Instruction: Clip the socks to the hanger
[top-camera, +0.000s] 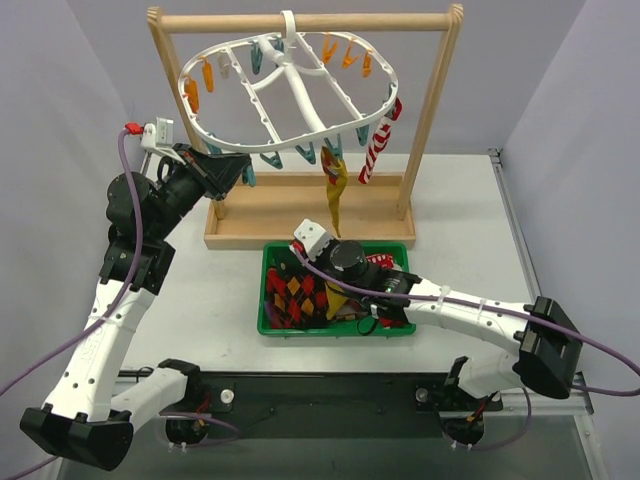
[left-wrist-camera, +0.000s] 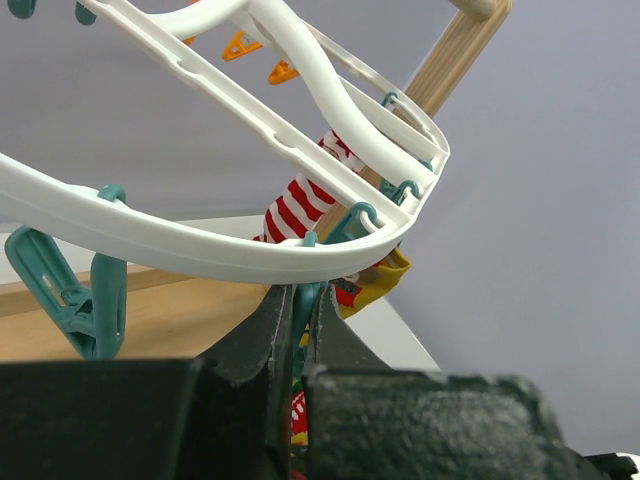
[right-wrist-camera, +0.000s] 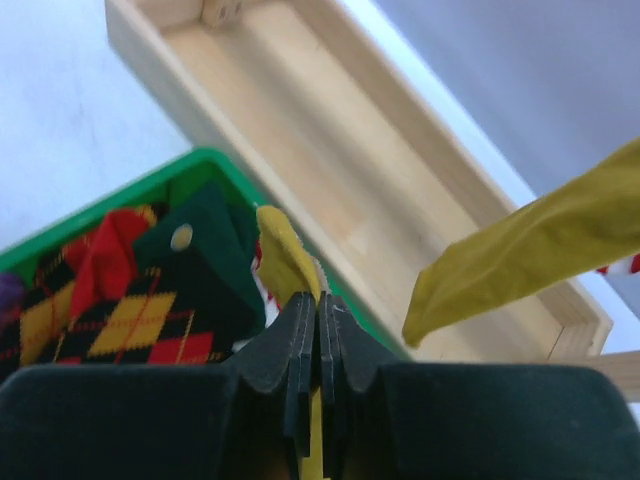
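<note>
The white hanger (top-camera: 310, 130) carries clips, a red-striped sock (top-camera: 380, 140) and a yellow sock (top-camera: 335, 185). My left gripper is shut on a teal clip (left-wrist-camera: 305, 300) at the hanger's front rim. My right gripper is shut on a yellow sock (right-wrist-camera: 290, 250) above the green bin (right-wrist-camera: 205, 160); the fabric stands up from between its fingers. The hanging yellow sock (right-wrist-camera: 530, 240) is off to the right in the right wrist view.
The bin holds mixed socks, including argyle ones (top-camera: 295, 300). The wooden stand's base (top-camera: 240, 235) lies behind it. White table surface is clear at both sides of the bin.
</note>
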